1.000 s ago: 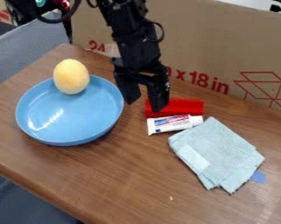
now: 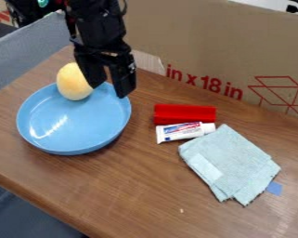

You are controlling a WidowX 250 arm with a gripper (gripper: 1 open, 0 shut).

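Note:
My black gripper (image 2: 110, 79) hangs over the back part of a blue plate (image 2: 64, 125), just right of a pale yellow oval object (image 2: 71, 76) at the plate's back edge, which it partly overlaps in view. Whether the fingers are open or shut is hard to make out. Right of the plate lie a red block (image 2: 184, 113) and, in front of it, a white tube (image 2: 185, 132). A folded pale blue cloth (image 2: 232, 163) lies farther right.
A cardboard box (image 2: 238, 46) stands along the back of the wooden table (image 2: 138, 195). The front middle of the table is clear. A grey surface lies beyond the left edge.
My gripper has moved left and up, from above the red block to beside the yellow object. The objects on the table look unmoved.

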